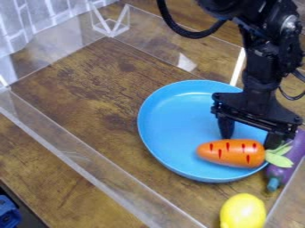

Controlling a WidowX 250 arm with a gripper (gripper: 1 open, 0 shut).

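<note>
An orange toy carrot (233,151) with red stripes and pale green leaves lies flat in the front right of a round blue plate (174,125). My black gripper (251,133) hangs open over the plate's right side, just behind the carrot and near its leafy end. Whether its fingertips touch the carrot is hard to tell.
A purple toy eggplant (284,167) lies against the plate's right edge, partly behind the carrot's leaves. A yellow lemon (243,212) sits in front. Clear low walls border the wooden surface (95,85), whose left part is bare.
</note>
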